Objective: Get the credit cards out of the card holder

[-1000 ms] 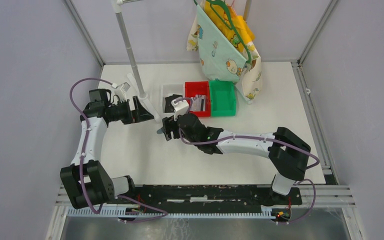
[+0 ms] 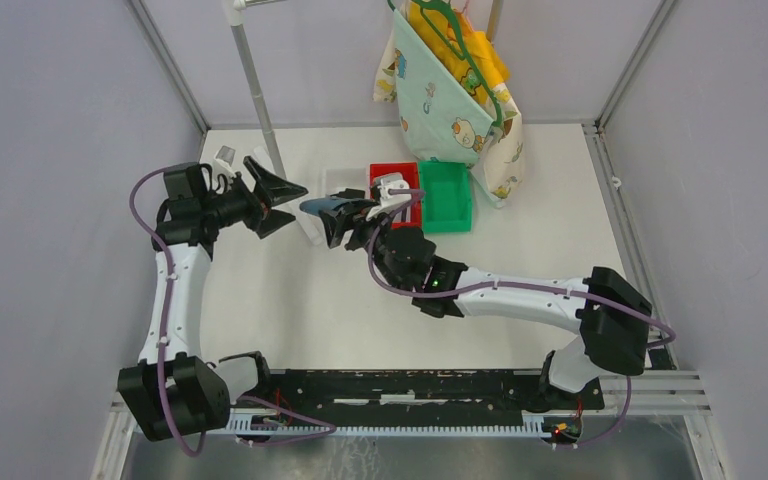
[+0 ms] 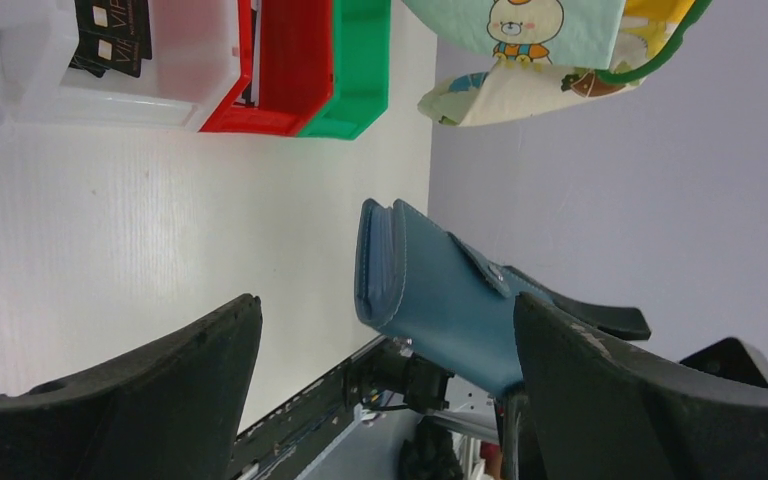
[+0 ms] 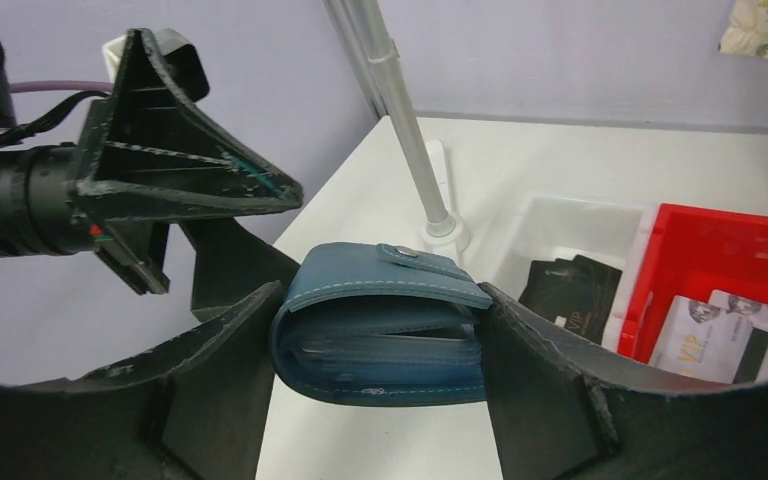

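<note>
Gripped by its sides, the blue card holder [image 4: 380, 330] hangs above the table in my right gripper [image 2: 335, 222]. In the right wrist view its open end faces the camera, and card edges [image 4: 385, 352] show inside. My left gripper [image 2: 285, 205] is just left of the holder, open. In the left wrist view the holder [image 3: 440, 290] is seen beyond the left fingers [image 3: 120, 400], with nothing clearly between them. Black VIP cards [image 4: 575, 290] lie in the white bin, and light VIP cards [image 4: 715, 340] lie in the red bin.
A white bin [image 2: 343, 175], a red bin [image 2: 393, 168] and a green bin [image 2: 445, 200] stand side by side behind the grippers. A white pole [image 2: 255, 85] rises behind the left gripper. Cloth bags [image 2: 450, 100] hang at the back. The table's right side is clear.
My right gripper has raised and turned the card holder, so more of it shows. The left gripper has tilted and shifted slightly up and left, its fingers spread wider.
</note>
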